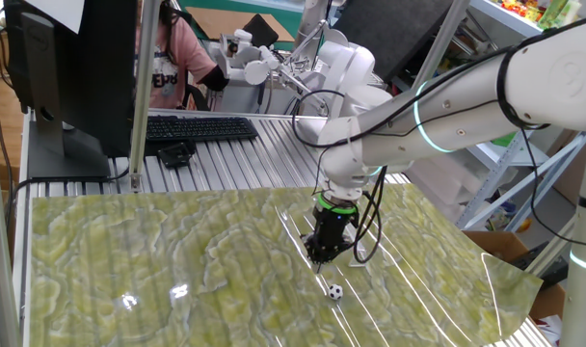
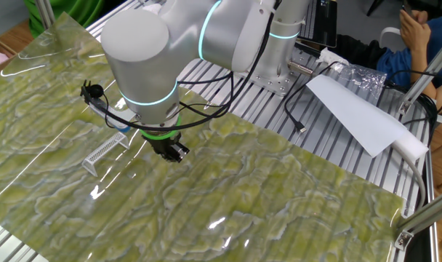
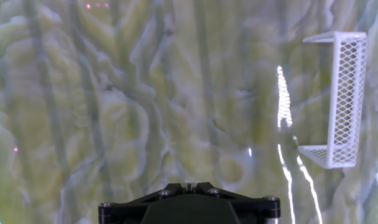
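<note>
A small black-and-white soccer ball (image 1: 335,291) rests on the green marbled sheet; exterior view 2 and the wrist view do not show it. Just above the sheet, beside the ball and apart from it in exterior view 1, hangs my black gripper (image 1: 318,266). Its fingers meet at the bottom of the wrist view (image 3: 189,186), shut with nothing visible between them. A white mesh goal frame (image 3: 347,99) stands to the right in that view. In exterior view 2 the same goal (image 2: 105,154) is left of the gripper (image 2: 183,154).
The marbled sheet (image 2: 279,211) is largely bare. At the back of the slatted table are a keyboard (image 1: 201,128) and a monitor (image 1: 71,87). A white sheet roll (image 2: 366,116) and loose cable (image 2: 297,120) lie near the arm's base. A person sits behind the table.
</note>
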